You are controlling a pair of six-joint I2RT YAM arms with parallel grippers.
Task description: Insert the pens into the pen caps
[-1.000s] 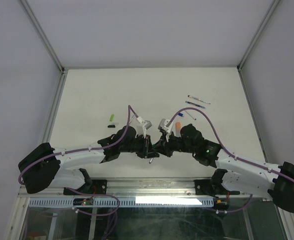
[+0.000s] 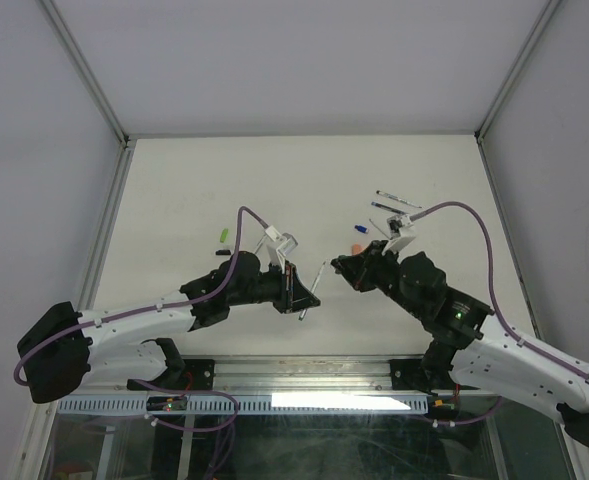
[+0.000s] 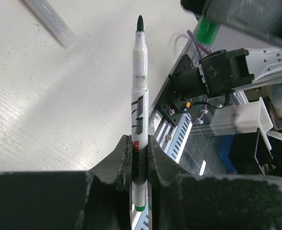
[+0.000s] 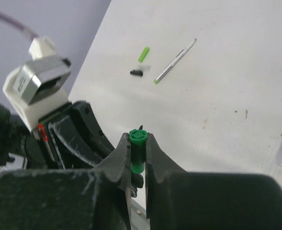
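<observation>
My left gripper is shut on a white marker [image 3: 140, 110] with a green end and an exposed dark tip, held upright in the left wrist view. My right gripper is shut on a green cap; the same cap [image 3: 208, 29] shows at the upper right of the left wrist view, apart from the marker's tip. In the top view the two grippers face each other near the front centre, with a gap between them.
A light green cap [image 4: 143, 54], a dark cap [image 4: 136, 72] and a pen [image 4: 175, 61] lie on the white table at left. Several pens [image 2: 399, 198], a blue cap [image 2: 360, 229] and an orange object [image 2: 356, 247] lie at the right.
The grippers, earlier close together, have drawn apart. My right gripper has risen and moved right with the cap; my left has shifted slightly left with the marker.
</observation>
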